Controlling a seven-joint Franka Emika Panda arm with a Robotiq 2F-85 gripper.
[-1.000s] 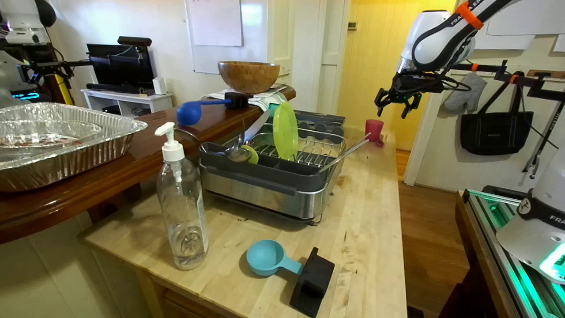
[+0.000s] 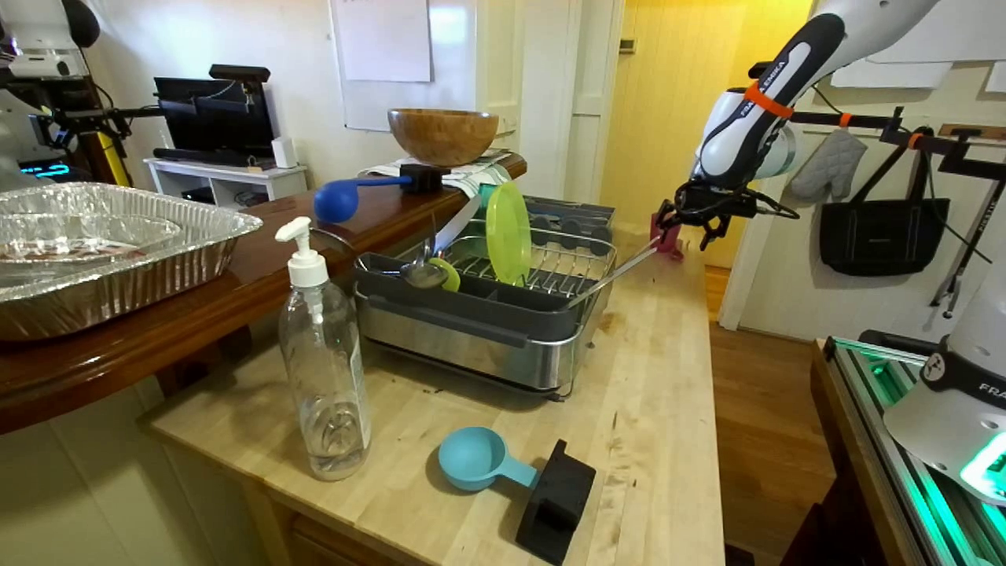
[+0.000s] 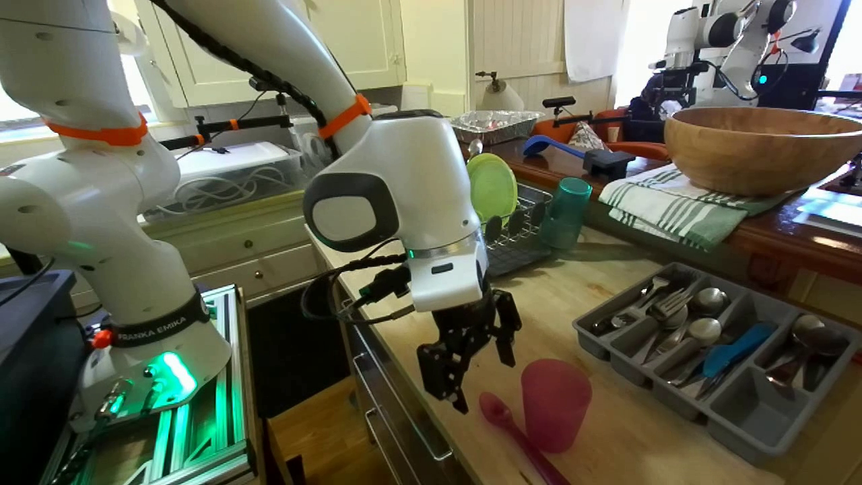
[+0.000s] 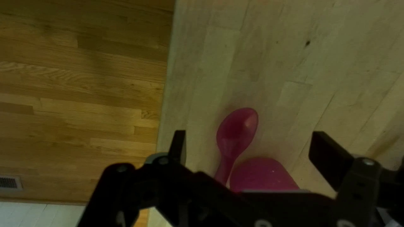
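On the wooden counter lies a pink spoon (image 3: 497, 409), its bowl end toward the gripper and its handle running past a pink cup (image 3: 555, 404). The wrist view shows the spoon's bowl (image 4: 237, 130) between and ahead of the two spread fingers, with the cup (image 4: 263, 176) beside its handle and partly hidden by the gripper body. My gripper (image 3: 475, 372) hangs open above the counter near its edge, with nothing held. In exterior view 1 the gripper (image 2: 693, 231) partly covers the cup (image 2: 667, 240).
A grey cutlery tray (image 3: 727, 420) full of utensils sits across the counter from the cup. The dish rack (image 2: 471, 321) holds a green plate (image 2: 509, 233). Beyond the counter edge, the floor (image 4: 83, 94) lies lower. Bare wood surrounds the spoon's bowl.
The counter items look unmoved.
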